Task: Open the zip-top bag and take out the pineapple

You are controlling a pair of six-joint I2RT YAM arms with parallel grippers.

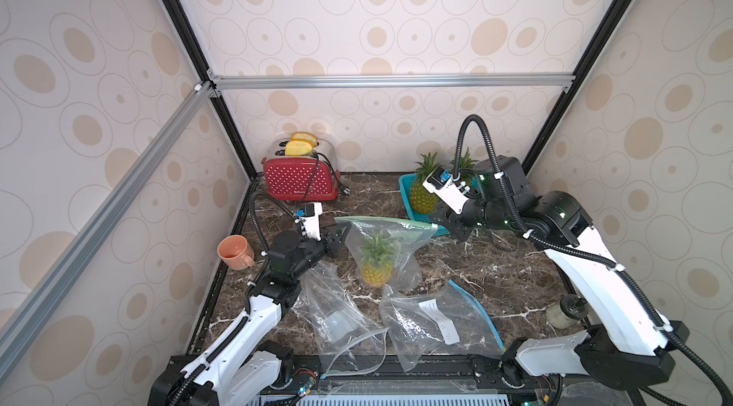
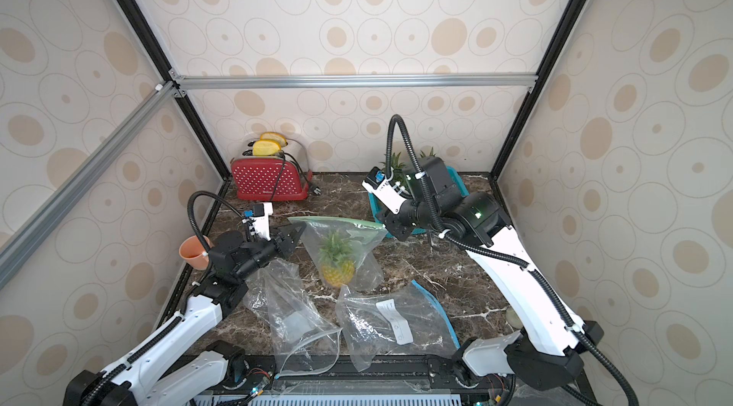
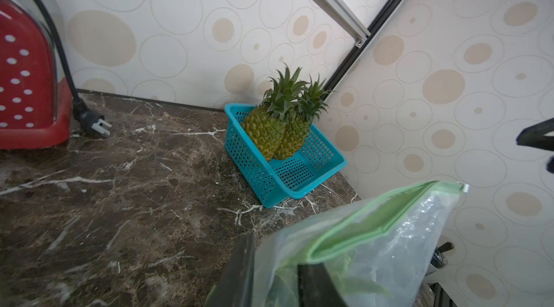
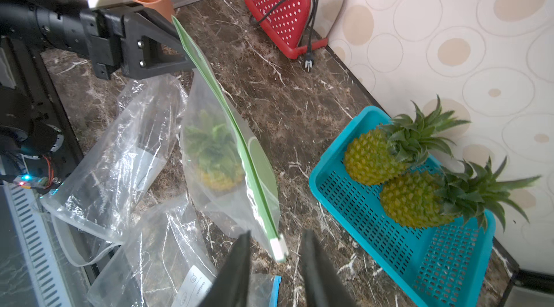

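A clear zip bag with a green top (image 1: 385,224) holds a pineapple (image 1: 377,265) at mid counter. My left gripper is at the bag's left top corner; the bag runs between its blurred fingers, and how tightly they close is unclear. My right gripper hangs above the bag's right end, its fingers apart, with the white tip of the zip strip (image 4: 278,249) seen between or beyond them.
A blue basket (image 3: 300,177) with two pineapples stands at back right, a red toaster (image 1: 299,181) at back left. A pink mug (image 1: 235,252) is at left. Two empty bags (image 1: 439,322) lie in front.
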